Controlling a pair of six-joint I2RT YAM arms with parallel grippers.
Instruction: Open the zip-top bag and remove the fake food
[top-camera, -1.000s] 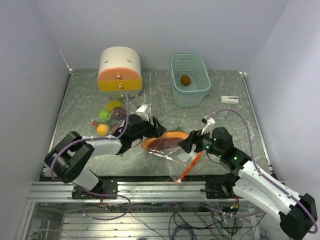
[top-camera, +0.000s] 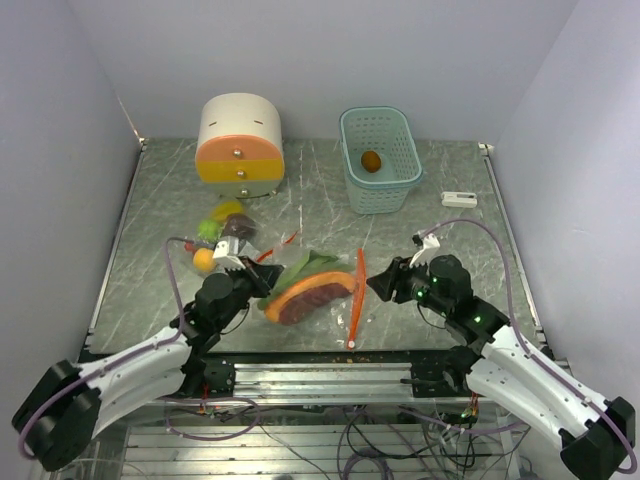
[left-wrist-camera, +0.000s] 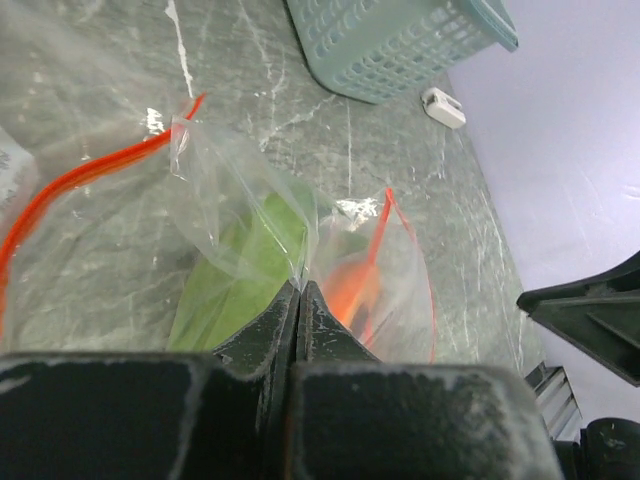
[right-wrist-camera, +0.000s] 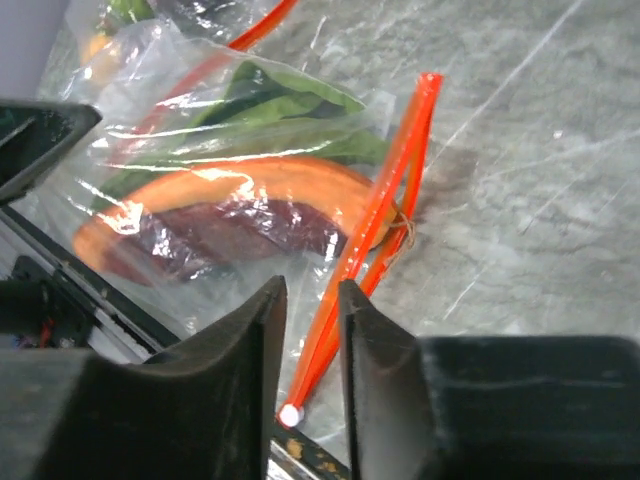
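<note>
A clear zip bag with an orange-red zip edge (right-wrist-camera: 355, 240) lies at the front middle of the table. Inside show a long orange-and-brown piece of fake food (top-camera: 310, 297) and green leaves (left-wrist-camera: 245, 270). My left gripper is shut on the bag's clear plastic, at the end away from the zip. To the right of the zip edge, my right gripper (top-camera: 383, 290) stands part open. Between its fingers I see nothing held; the zip edge passes beyond them in the right wrist view. Whether the zip is open cannot be made out.
Another clear bag, with an orange (top-camera: 204, 260), a green item and a yellow one, lies at the left. Behind stand a small drawer box (top-camera: 240, 140) and a teal basket (top-camera: 381, 200) holding a brown item. A white block (top-camera: 459, 200) lies at the right.
The left gripper has closed and moved left towards the front, pulling the bag leftward. The zip edge has turned nearly straight front to back. The right gripper has come off the bag and shifted slightly right.
</note>
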